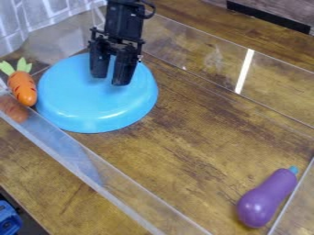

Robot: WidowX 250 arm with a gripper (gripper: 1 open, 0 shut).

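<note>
My black gripper (114, 62) reaches down from the top onto a light blue round object (98, 106), like an upturned plate or lid, at the upper left of the camera view. Its fingers rest over that object's upper middle; I cannot tell whether they grip it. An orange toy carrot (21, 84) with green leaves lies just left of the blue object, by the clear wall. A purple toy eggplant (265, 200) lies at the lower right.
Clear walls bound the wooden surface (196, 138) on several sides. Its middle and right are mostly free. A dark blue item (7, 220) shows at the lower left corner, outside the near wall.
</note>
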